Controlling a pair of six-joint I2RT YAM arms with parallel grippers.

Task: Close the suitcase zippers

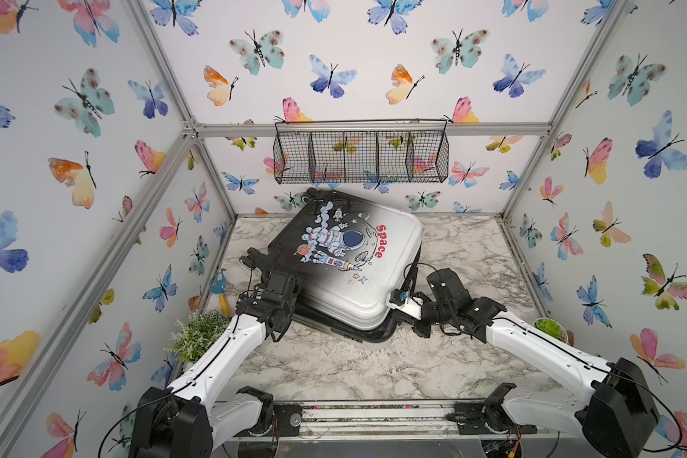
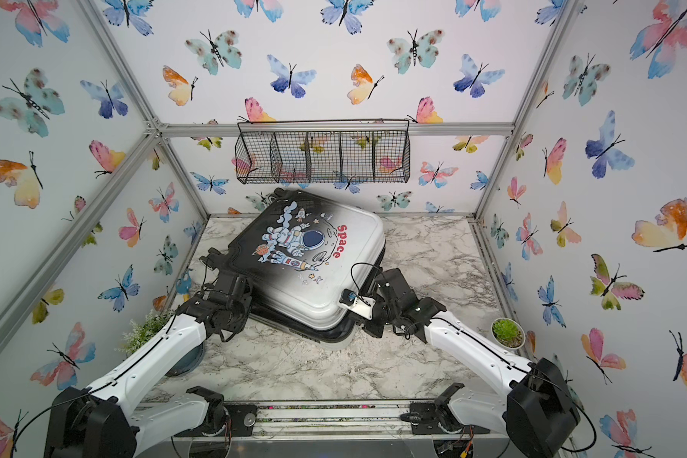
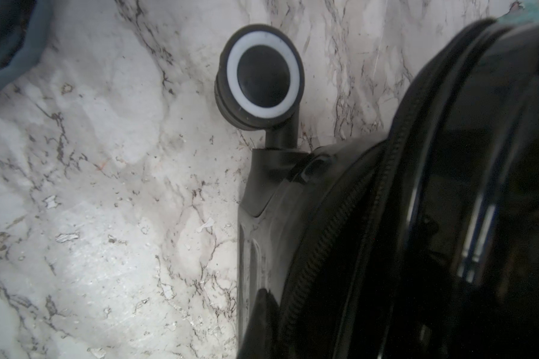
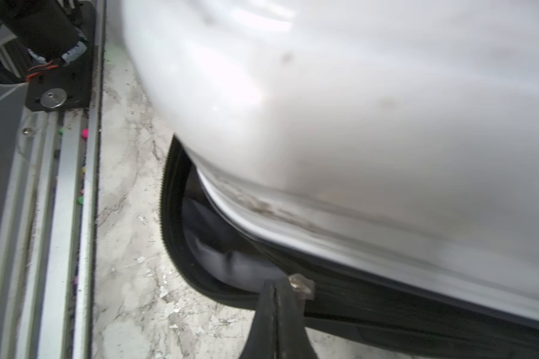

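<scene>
A suitcase (image 1: 343,259) with a black-to-silver "Space" astronaut lid lies diagonally on the marble table. At its left side my left gripper (image 1: 271,297) is low beside the dark shell; its wrist view shows a wheel (image 3: 263,74) and open zipper tape (image 3: 329,239), with the shut fingertips dark at the bottom edge. At the front right corner my right gripper is shut, its tips at the zipper band below the silver lid, by a small pale metal piece (image 4: 300,286). The open zipper tape (image 4: 167,203) curves round that corner, with dark lining showing inside.
A wire basket (image 1: 362,156) hangs on the back wall. Plants (image 1: 191,336) stand at the left and a small pot (image 2: 507,332) at the right. The table is clear in front of the suitcase and at back right.
</scene>
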